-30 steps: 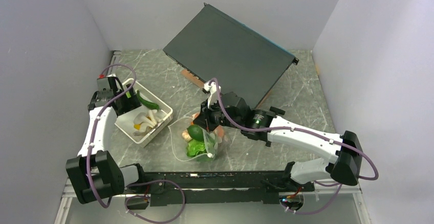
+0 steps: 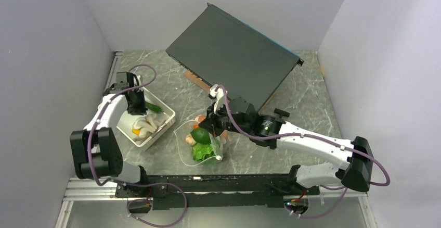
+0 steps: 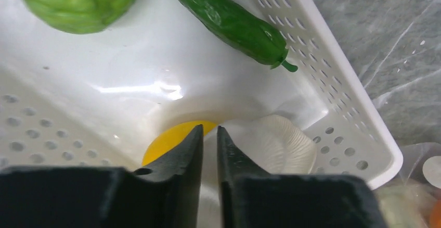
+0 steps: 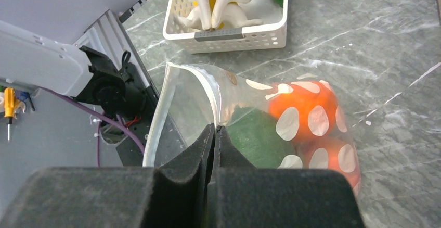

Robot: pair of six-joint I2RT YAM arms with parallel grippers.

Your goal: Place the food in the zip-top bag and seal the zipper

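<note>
The white basket (image 2: 169, 124) holds a green pepper (image 3: 234, 27), pale mushroom-like pieces (image 4: 229, 4), a yellow item (image 3: 174, 139) and a bumpy green vegetable (image 3: 78, 1). Low inside it, my left gripper is over the yellow and pale pieces, open by only a narrow gap, with nothing seen held. The clear zip top bag (image 4: 184, 90) contains green and orange food, leafy greens (image 2: 203, 152) among it. At the bag's mouth my right gripper is shut on its white zipper edge; the mouth gapes on the left side.
A large dark panel (image 2: 234, 51) leans across the back of the table. Bare marble (image 2: 307, 103) lies to the right. Between basket and bag there is a narrow clear strip of tabletop.
My left gripper has shifted right and a little toward the front within the basket, and its fingers have drawn closer together. The right gripper and bag edge moved slightly right.
</note>
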